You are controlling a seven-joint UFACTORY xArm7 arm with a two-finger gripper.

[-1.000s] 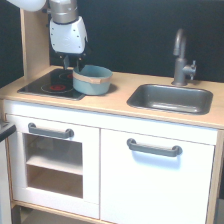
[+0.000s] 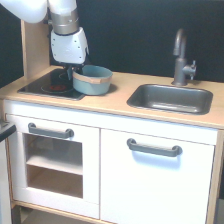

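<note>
A blue-grey pot [image 2: 95, 87] with a lighter rim stands at the right edge of the black stovetop [image 2: 48, 84], on the wooden counter. From above, my white gripper [image 2: 72, 72] points down at the pot's left side. Its dark fingers are at or very near the left rim. They are too small and dark against the backdrop to show whether they are apart or closed on the rim. The pot's inside is mostly hidden.
To the right a sink [image 2: 171, 98] with a dark grey faucet [image 2: 181, 58] is set into the counter [image 2: 122, 92]. Bare counter lies between pot and sink. A wooden side panel [image 2: 36, 48] rises left of the stovetop. Below are white cabinet doors with dark handles.
My gripper has come down a little at the pot's left side. The red glow seen on the stovetop earlier still shows, but fainter. The pot sits in nearly the same spot.
</note>
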